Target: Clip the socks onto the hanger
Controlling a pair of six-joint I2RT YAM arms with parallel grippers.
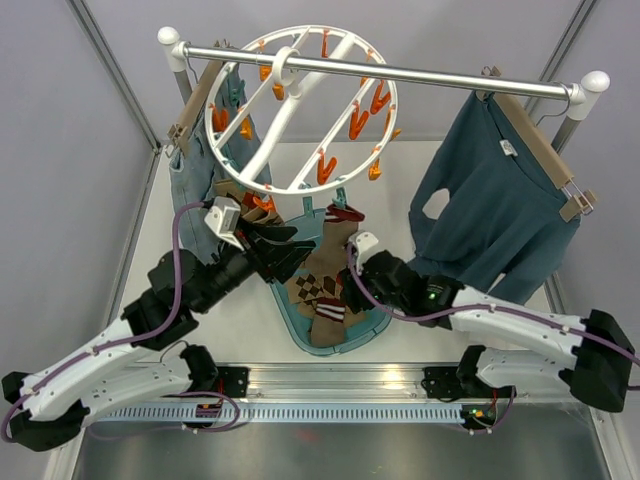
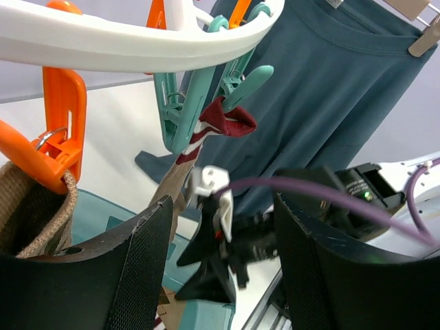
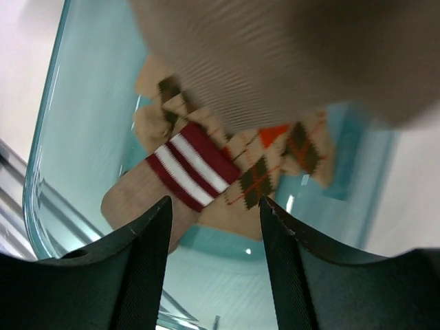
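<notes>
From a green clip [image 2: 240, 88] on the white round hanger [image 1: 297, 190] hangs a brown sock with a dark red striped cuff [image 2: 230, 122]. An orange clip [image 2: 51, 130] grips another brown sock [image 2: 41, 213] on the hanger's left side. My left gripper [image 1: 292, 258] is open below the ring, nothing between its fingers. Low over the teal basket [image 1: 292, 318] is my right gripper, its fingers parted and empty. Below it lie a brown sock with a red and white striped cuff [image 3: 192, 165] and argyle socks [image 3: 258, 179]. A blurred brown cloth covers the top of the right wrist view.
A metal bar [image 1: 430, 75] crosses above, carrying the hanger. A blue garment hangs at the right, and more blue clothing [image 1: 195, 185] hangs at the left. Several orange clips [image 1: 360, 122] dangle around the ring.
</notes>
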